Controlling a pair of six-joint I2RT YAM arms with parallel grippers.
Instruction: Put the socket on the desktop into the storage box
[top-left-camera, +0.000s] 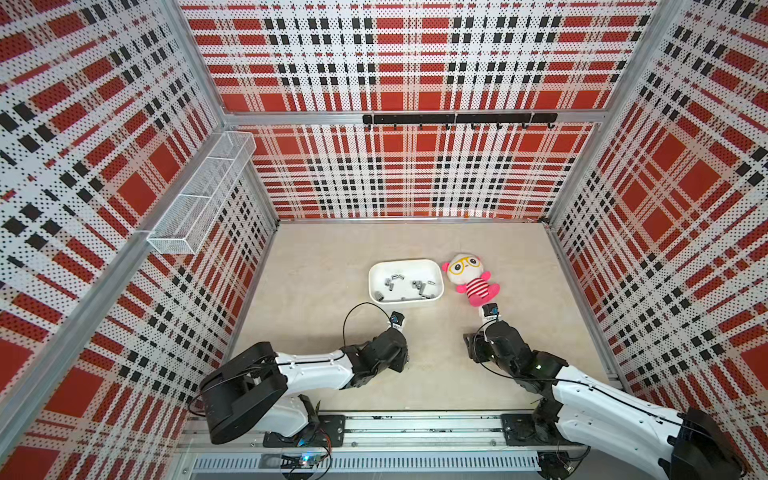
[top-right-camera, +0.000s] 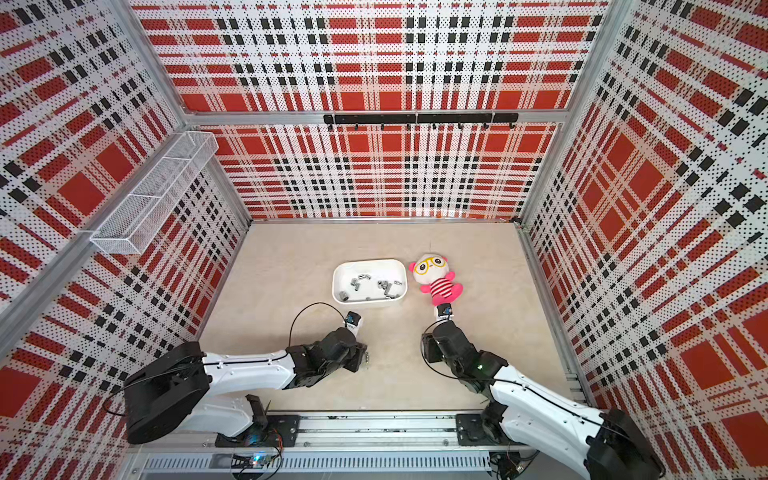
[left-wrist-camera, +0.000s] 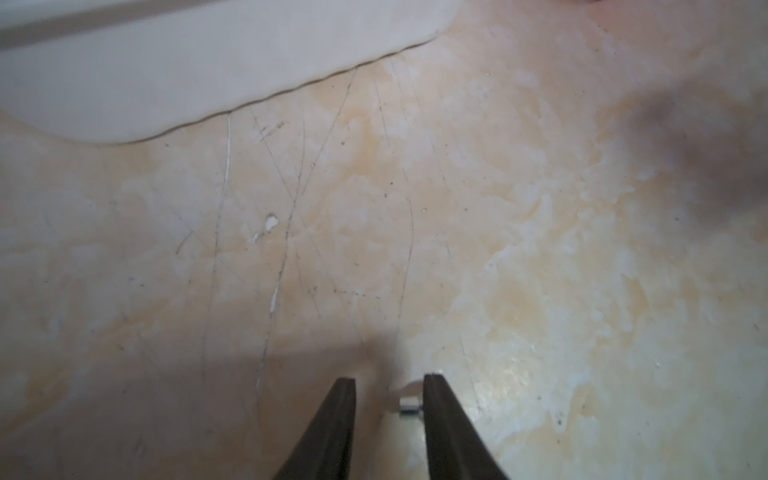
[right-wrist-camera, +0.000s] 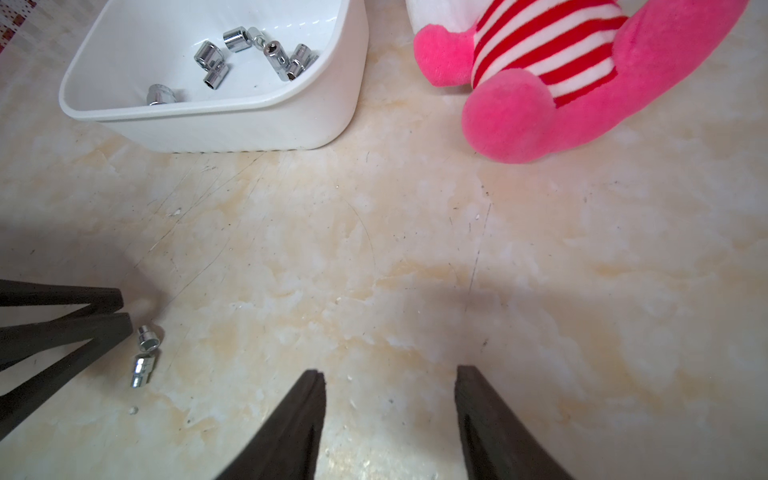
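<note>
In the right wrist view, two small chrome pieces lie on the desktop, a socket (right-wrist-camera: 148, 338) and another socket (right-wrist-camera: 142, 369) close by it. My left gripper is low over the desk there, its fingertips a small way apart. One socket (left-wrist-camera: 409, 405) shows at the inner side of its right finger, with a gap to the left finger; whether it is gripped cannot be told. The white storage box (top-left-camera: 406, 301) stands beyond the left gripper with several sockets inside. My right gripper is open and empty above bare desk.
A pink plush doll (top-left-camera: 472, 280) lies right of the box, just beyond the right arm. A wire basket (top-left-camera: 204, 192) hangs on the left wall. Bare desktop separates the two grippers, and the desk is clear at far left and far right.
</note>
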